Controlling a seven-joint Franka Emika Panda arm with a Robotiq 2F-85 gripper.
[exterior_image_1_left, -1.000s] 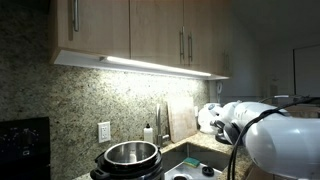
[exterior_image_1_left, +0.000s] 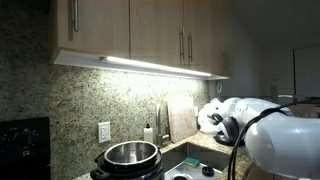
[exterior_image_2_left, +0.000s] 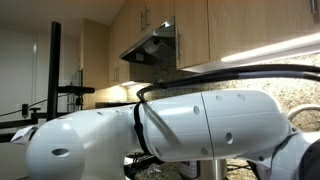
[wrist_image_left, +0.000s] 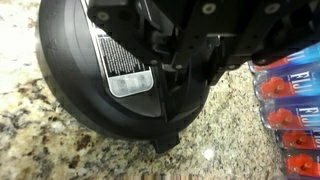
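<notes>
In the wrist view a round black appliance (wrist_image_left: 85, 85) with a white printed label (wrist_image_left: 118, 60) fills the left and middle, on the speckled counter. My gripper, dark and close to the camera, is shut on a part of this appliance near its right side. The fingertips blend with the black body, so the exact contact is hard to make out. In exterior view 1, the white arm (exterior_image_1_left: 270, 135) reaches over the counter's far right end, where the gripper is small and partly hidden.
Several bottles with red flowers on their labels are right of the appliance. A metal pot (exterior_image_1_left: 132, 154) is left of the sink (exterior_image_1_left: 190, 152), which has a green sponge (exterior_image_1_left: 191, 162) in it. A faucet (exterior_image_1_left: 158, 120), soap bottle (exterior_image_1_left: 148, 133) and cutting board (exterior_image_1_left: 182, 118) line the wall beneath the cabinets (exterior_image_1_left: 155, 30).
</notes>
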